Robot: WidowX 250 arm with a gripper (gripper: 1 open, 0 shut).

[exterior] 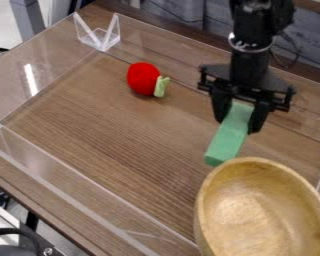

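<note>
The black robot gripper point(240, 108) is at the upper right, shut on a green object point(227, 140) that points down from its fingers, tilted, with its lower end just behind the rim of a large yellow bowl point(259, 215) at the bottom right. Whether the green object still touches the table is unclear.
A red strawberry-like object point(143, 77) with a pale green top lies left of the gripper. A clear plastic rack point(99, 30) stands at the back left. The wooden table point(89, 155) is otherwise bare across its middle and left. Dark cables show at the lower left edge.
</note>
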